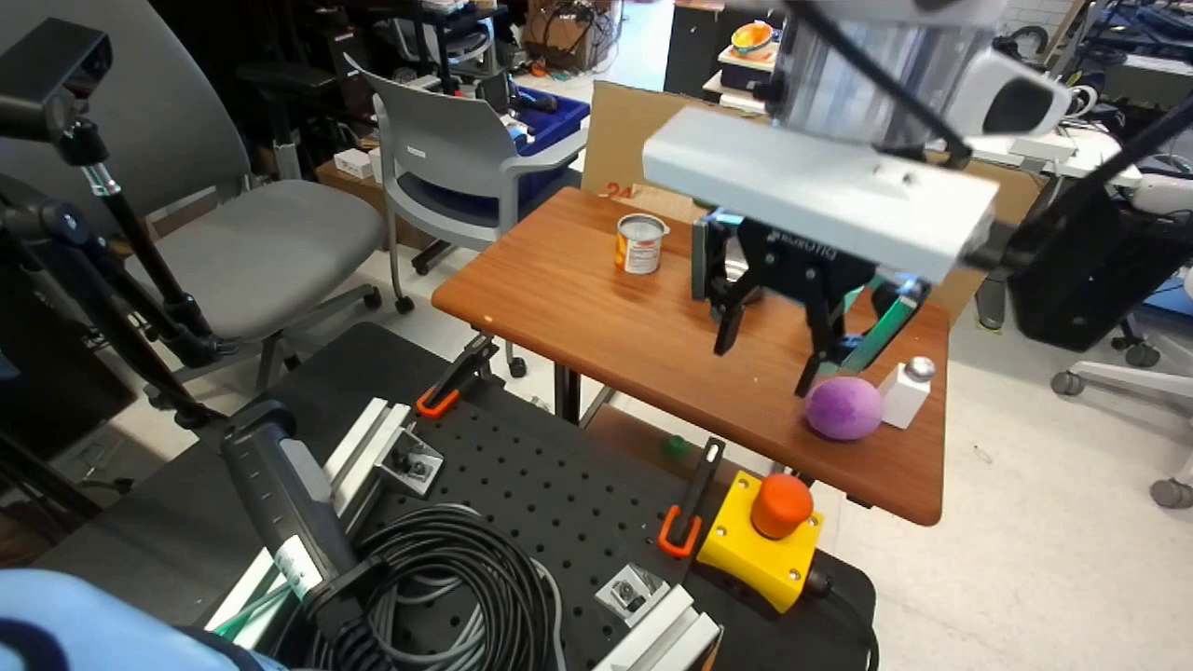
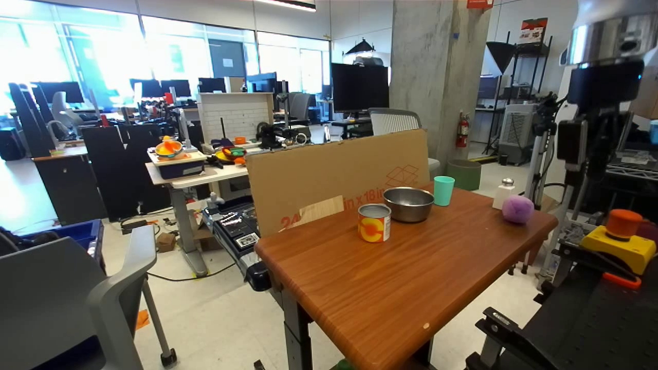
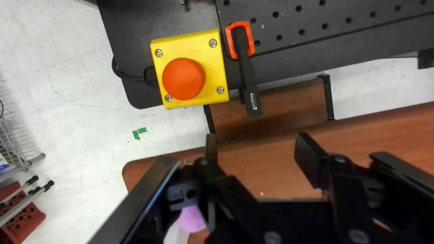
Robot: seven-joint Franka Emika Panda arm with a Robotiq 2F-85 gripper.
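Observation:
My gripper (image 1: 765,363) hangs above the wooden table in exterior view 1, fingers pointing down and spread apart. In the wrist view the gripper shows a clear gap with nothing held in it. A purple ball (image 1: 844,407) rests near the table's front right corner, touching or close to a white shaker with a metal top (image 1: 907,393). Both the ball (image 2: 517,209) and the shaker (image 2: 504,193) are plain in exterior view 2. Farther back stand an orange-labelled can (image 2: 374,223), a metal bowl (image 2: 408,204) and a teal cup (image 2: 443,190).
A cardboard sheet (image 2: 339,176) stands along the table's back edge. In front is a black pegboard bench with a yellow emergency-stop box (image 1: 733,548), clamps and coiled cable (image 1: 453,581). The table's (image 2: 345,290) front middle is free.

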